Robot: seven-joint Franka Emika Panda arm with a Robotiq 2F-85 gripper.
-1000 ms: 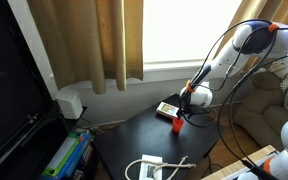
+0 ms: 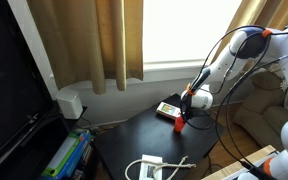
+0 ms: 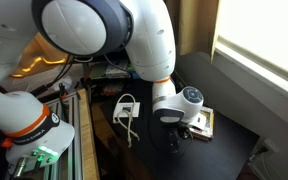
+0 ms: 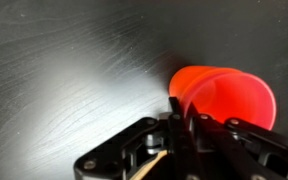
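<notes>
An orange-red cup (image 4: 234, 97) fills the right of the wrist view, its open mouth facing toward the camera and to the right. My gripper is shut on the near side of its rim, with the cup wall between the fingers. In exterior view 1 the cup (image 2: 179, 125) shows as a small red shape at the dark table's right part, just below the gripper (image 2: 183, 114). Whether its base touches the table is hard to tell. From exterior view 2, the gripper (image 3: 175, 142) points down over the table and the cup is hidden.
A small pale-framed box (image 2: 168, 110) lies behind the cup, close to the arm. Toward the table's front is a white power strip (image 2: 150, 168) with a looping white cable (image 3: 131, 126). The dark table's left part (image 2: 129, 138) is bare.
The gripper has moved down a little and closed on the cup. The cup and gripper appear shifted very slightly to the right in exterior view 1, with the gripper still at the cup.
</notes>
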